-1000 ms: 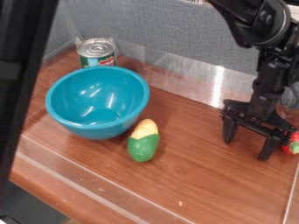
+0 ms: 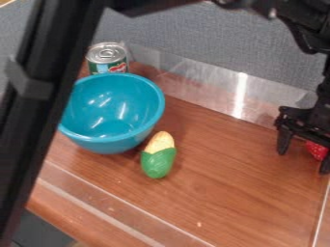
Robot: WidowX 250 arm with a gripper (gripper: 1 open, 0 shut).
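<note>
My gripper [image 2: 303, 145] is at the right edge of the view, open, its black fingers low over the wooden counter around or just in front of a red object [image 2: 316, 150], which is partly hidden behind it. A teal bowl [image 2: 110, 111] sits empty at the left. A toy corn [image 2: 158, 155] with a green husk and yellow top lies to the right of and below the bowl. A tin can [image 2: 107, 59] stands behind the bowl.
The middle of the wooden counter [image 2: 226, 193] is clear. A metal strip and grey back wall run along the rear. A dark post crosses the left side of the view.
My gripper has moved right toward the red object, which now shows between its fingers. The bowl, corn and can have not moved.
</note>
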